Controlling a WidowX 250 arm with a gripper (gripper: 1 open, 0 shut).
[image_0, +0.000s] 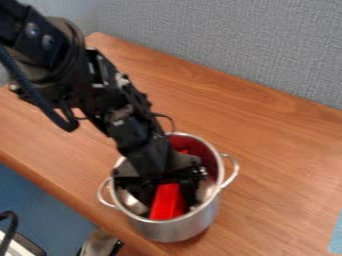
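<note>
A steel pot (181, 228) with two side handles stands on the wooden table (267, 150) near its front edge. My black gripper (166, 182) reaches down inside the pot, its fingers largely hidden and dark against the contents. A bright red object (166, 205) lies in the pot just below the gripper. I cannot see clearly whether the fingers touch it.
The table is bare to the back and right, up to a grey wall (254, 50). Blue floor shows past the front left edge, with a dark cable and a metal fitting at the bottom left. A light blue patch is at the right edge.
</note>
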